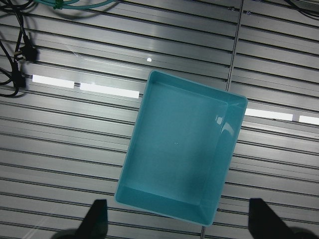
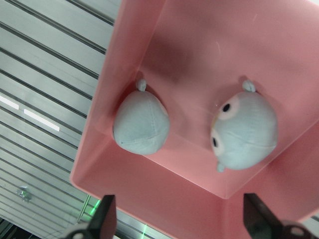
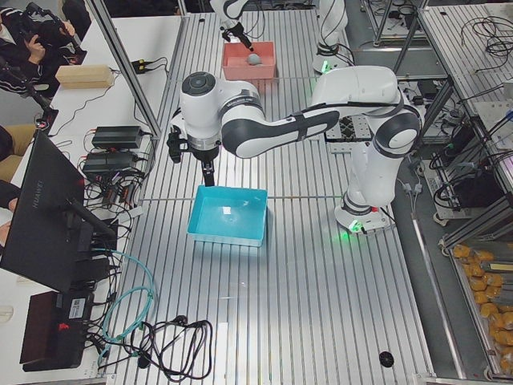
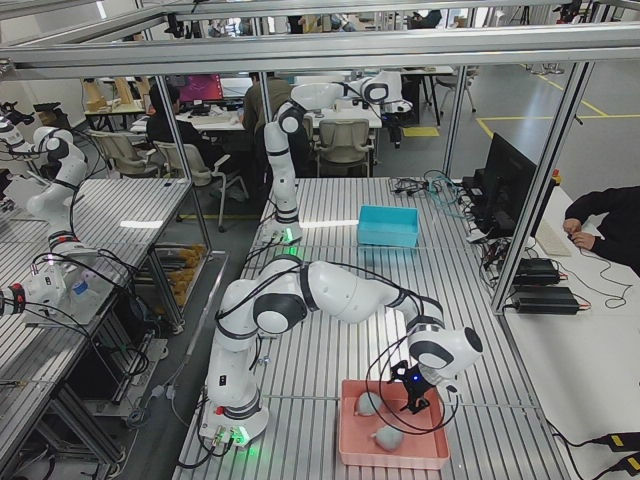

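Observation:
A pink bin point(image 4: 440, 450) holds two pale blue plush toys, one point(image 2: 141, 122) against its side wall, the other point(image 2: 244, 132) with a face showing. My right gripper point(image 4: 410, 390) hangs over this bin, open, its fingers apart at the lower edge of the right wrist view with nothing between them. An empty turquoise bin point(image 3: 227, 216) sits on the slatted table. My left gripper point(image 3: 191, 164) is above and just behind it, open, with its two fingers wide apart in the left wrist view and nothing between them.
A monitor point(image 3: 36, 208), power boxes and tangled cables point(image 3: 172, 345) line one long side of the table point(image 3: 288, 297). Metal frame posts stand along the edges. The table around the turquoise bin is mostly clear.

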